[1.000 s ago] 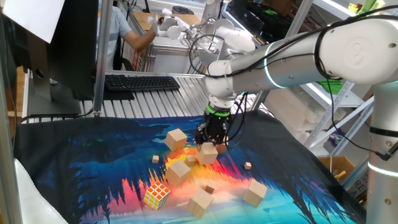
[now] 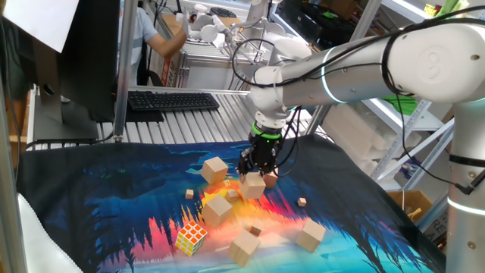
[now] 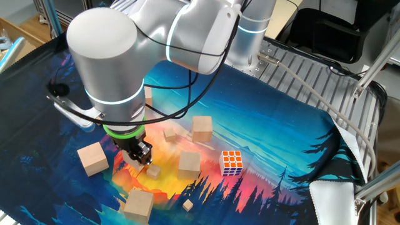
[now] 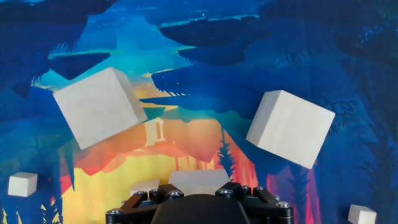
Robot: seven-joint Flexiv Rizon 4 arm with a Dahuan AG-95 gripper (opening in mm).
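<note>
My gripper (image 2: 258, 168) is low over the middle of the cloth, at a large wooden block (image 2: 252, 187). In the wrist view the pale top of that block (image 4: 199, 180) shows between the two dark fingers, whose lower parts are out of sight. Whether they press on it cannot be told. A small cube (image 3: 153, 171) lies close beside the gripper. Two more large blocks flank it, one on the left (image 4: 99, 107) and one on the right (image 4: 295, 129) of the wrist view.
Other large blocks (image 2: 217, 211) and a Rubik's cube (image 2: 191, 238) sit nearer exterior view 1's camera. Small cubes (image 2: 189, 194) are scattered among them. A keyboard (image 2: 173, 101) lies beyond the printed cloth (image 2: 83, 182). The cloth's outer parts are bare.
The arm has shifted very slightly at the gripper over the last second. The blocks and the Rubik's cube keep their places.
</note>
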